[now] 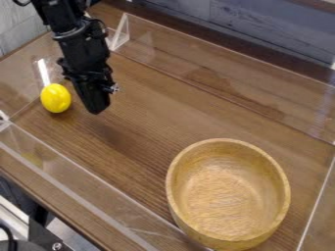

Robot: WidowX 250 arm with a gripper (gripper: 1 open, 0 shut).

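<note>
My gripper [94, 94] is at the upper left, low over the wooden table. Its fingers look close together, with nothing visible between them. A yellow oval object [55, 98] lies just left of the gripper, apart from it. A round tan bowl [229, 227] rests at the lower right.
The middle and upper right of the table [210, 78] are bare. A clear plastic piece stands behind the arm near the top left. Dark cables show at the lower left edge.
</note>
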